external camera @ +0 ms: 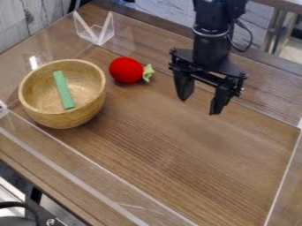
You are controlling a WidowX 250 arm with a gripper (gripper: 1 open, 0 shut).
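My black gripper (pixel 199 86) hangs over the right half of the wooden table (pixel 177 168), its two fingers spread apart with nothing visible between them. To its left, a red tomato-like object (pixel 126 70) with a small green tip lies on the table. At the left, a round tan bowl (pixel 88 113) holds a green bar-shaped object (pixel 63 89).
A clear wire or plastic holder (pixel 92 31) stands at the back left. A black cable hangs beside my arm. The front and right of the table are bare. Something dark (pixel 18 216) shows at the lower left corner.
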